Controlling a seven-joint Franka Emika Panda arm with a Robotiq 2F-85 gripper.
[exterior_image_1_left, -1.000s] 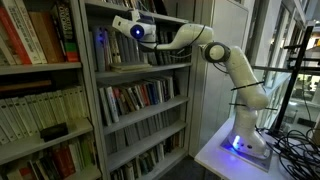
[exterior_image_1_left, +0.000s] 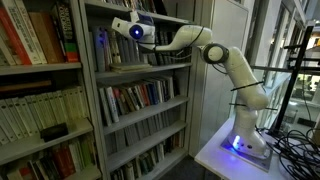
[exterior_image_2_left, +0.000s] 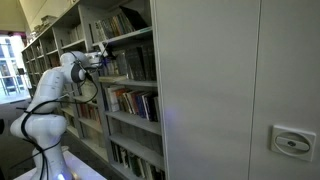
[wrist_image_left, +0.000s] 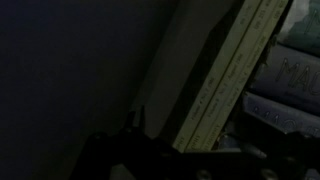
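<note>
The arm reaches from its base on the white table up to an upper shelf of the bookshelf. In exterior view 1 my gripper (exterior_image_1_left: 119, 26) stands open in front of the upper shelf, pointing left toward the books. It is small and partly lost against the bookcase in exterior view 2. Through the dark wrist view, two pale slim books (wrist_image_left: 228, 82) lean at a slant, close to the dim fingers at the bottom. Right of them lie thick grey books (wrist_image_left: 285, 75) with lettered spines. No object shows between the fingers, though deep shadow hides much there.
A grey upright panel (exterior_image_1_left: 92, 80) divides the bookcase beside the gripper. Lower shelves hold rows of books (exterior_image_1_left: 135, 97). The white table (exterior_image_1_left: 225, 160) carries the arm's base, with loose black cables (exterior_image_1_left: 295, 150) on its right. A tall pale cabinet (exterior_image_2_left: 208, 90) stands next to the shelves.
</note>
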